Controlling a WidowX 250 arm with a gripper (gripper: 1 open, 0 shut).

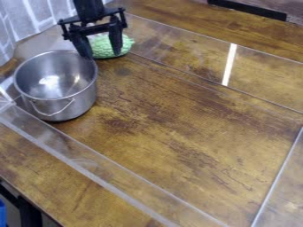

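My black gripper [95,35] is at the top left, over a green object [120,46] that looks like a cloth or soft toy. The gripper partly covers it; whether its fingers are open or closed around it is unclear. A large steel pot [57,85] with a wire handle stands on the wooden surface just in front of the gripper, toward the lower left.
The wooden tabletop [178,133] is bare across the middle and right. Transparent borders run along its back, right and front-left sides. A dark slot is at the top right edge.
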